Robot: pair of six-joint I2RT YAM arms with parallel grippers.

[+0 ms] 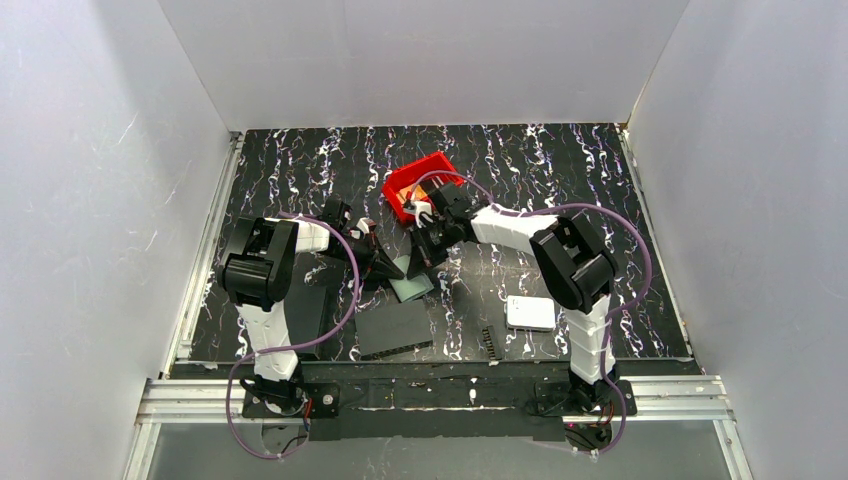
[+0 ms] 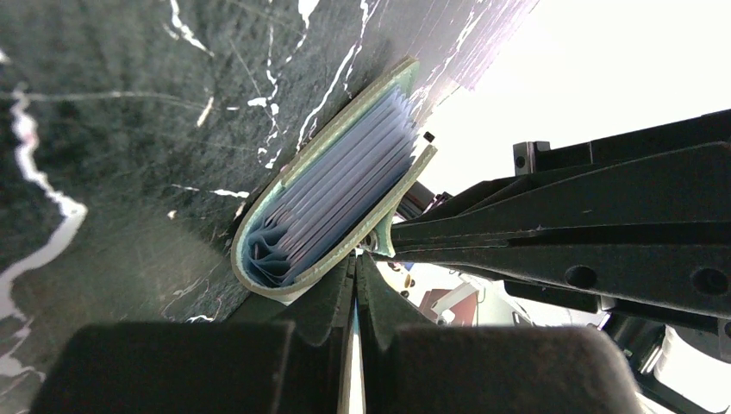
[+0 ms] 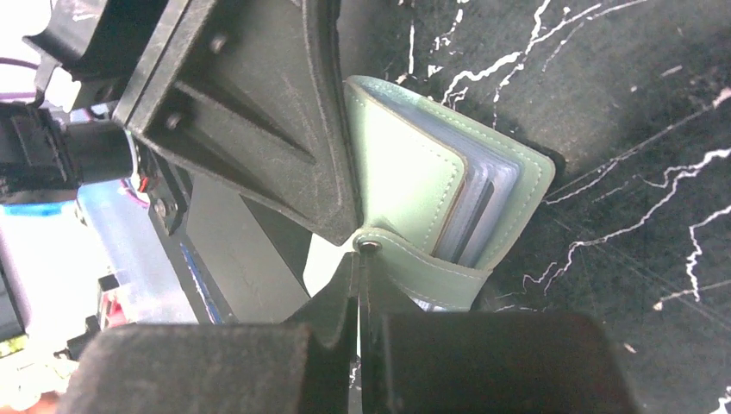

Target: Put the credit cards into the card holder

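Note:
The pale green card holder (image 1: 412,288) lies flat between my two grippers. Its strap (image 3: 422,267) crosses the open side, with a metal snap (image 3: 368,246) at one end. Clear sleeves (image 2: 336,190) fan out inside; whether cards sit in them I cannot tell. My left gripper is shut, tips against the holder's wall near the snap; nothing shows clearly between them. In the right wrist view my right gripper is also shut, its tips right at the snap end of the strap. The left gripper's dark finger (image 3: 284,129) lies close beside it.
A red open box (image 1: 420,166) with something tan in it lies behind the arms. Dark flat panels (image 1: 393,328) lie in front of the holder. A white case (image 1: 530,313) and a small dark strip (image 1: 491,342) are at right.

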